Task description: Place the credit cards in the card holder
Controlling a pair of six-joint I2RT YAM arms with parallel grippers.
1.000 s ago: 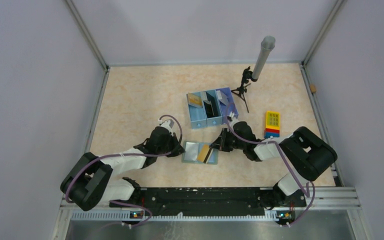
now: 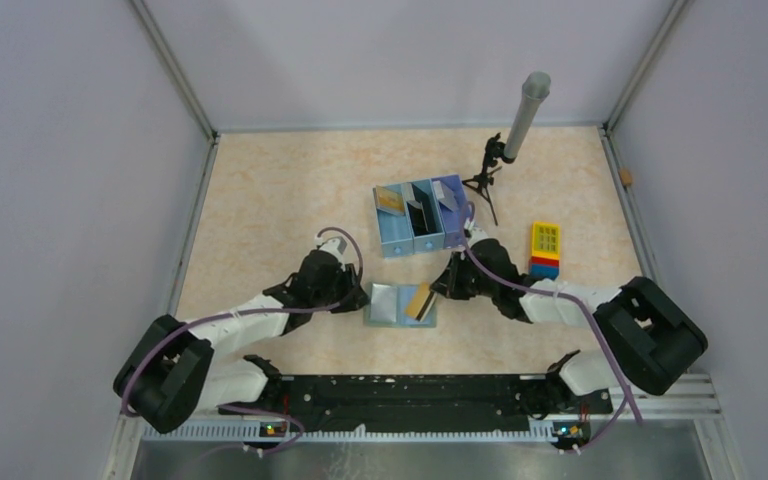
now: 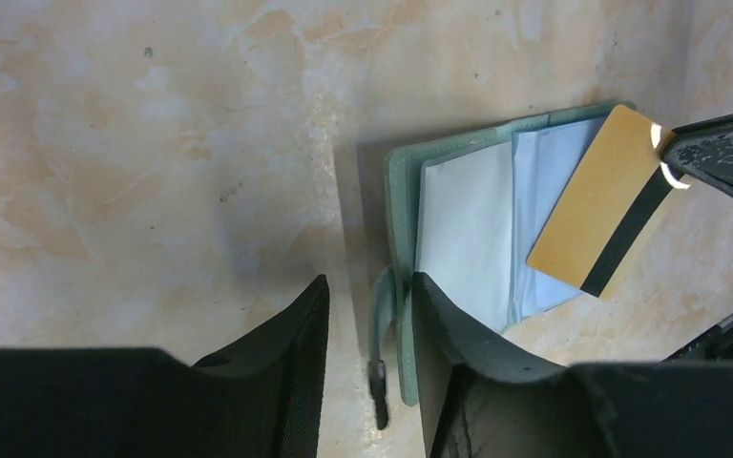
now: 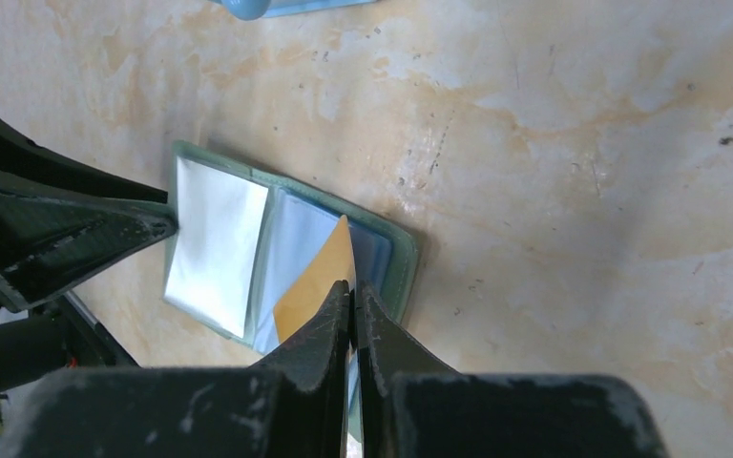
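An open card holder (image 2: 384, 322) lies flat on the table, with a white card (image 3: 466, 227) in its left half and a pale blue panel in its right. A gold card (image 3: 587, 196) with a black stripe slants over the right half. My right gripper is shut on that card's edge, its fingertips meeting with only the thin card between. At the holder's left edge, my left gripper stands part open. The holder's left border and a small strap (image 3: 380, 329) show between its fingers, neither visibly clamped.
Behind the holder stands a blue and purple divided box (image 2: 397, 235) with other cards in its compartments. A small black tripod (image 2: 487, 180) is beside it, and a yellow, red and blue block (image 2: 546, 245) lies right. The left of the table is clear.
My right gripper has shifted right, and the gold card has slid right with it across the holder. The left arm has moved only slightly; the holder lies about where it was.
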